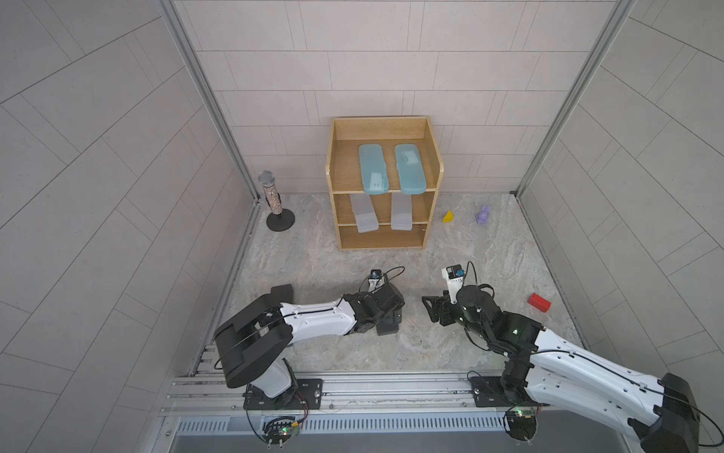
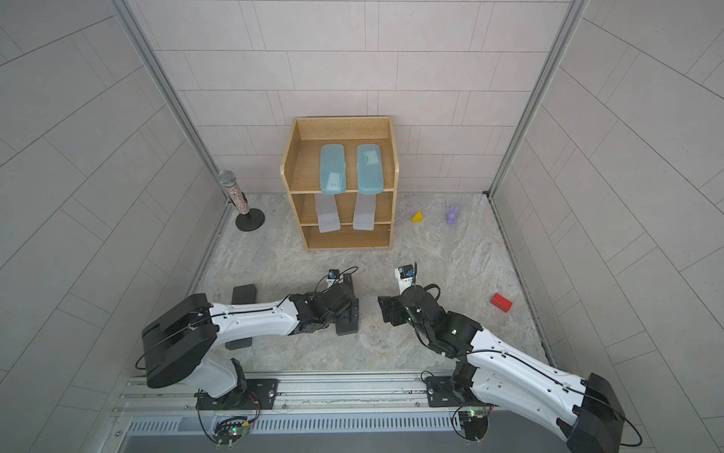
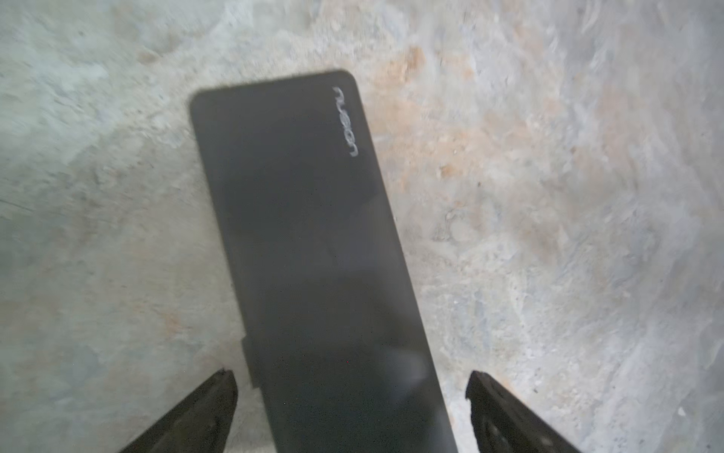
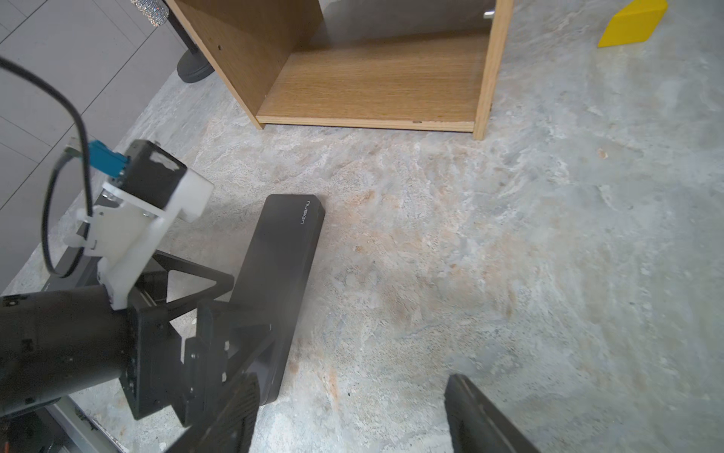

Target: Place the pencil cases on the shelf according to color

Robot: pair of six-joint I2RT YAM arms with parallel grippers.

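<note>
A long black pencil case (image 3: 316,249) lies flat on the table, its far end towards the shelf (image 1: 381,239). My left gripper is low over its middle, one finger beside each long edge, with a thin strip of table showing on both sides in the left wrist view. Another black case (image 2: 241,294) rests at the left, partly covered by the left arm. Two light blue cases (image 1: 374,170) lie on the top board and two pale grey ones (image 1: 364,213) on the middle board. The bottom compartment (image 4: 377,79) looks empty. Well to the right, my right gripper is open and empty.
A microphone on a stand (image 1: 279,219) is at the back left. A yellow block (image 4: 635,21) and a purple figure (image 1: 482,215) lie right of the shelf, a red block (image 1: 539,302) far right. Table between shelf and grippers is clear.
</note>
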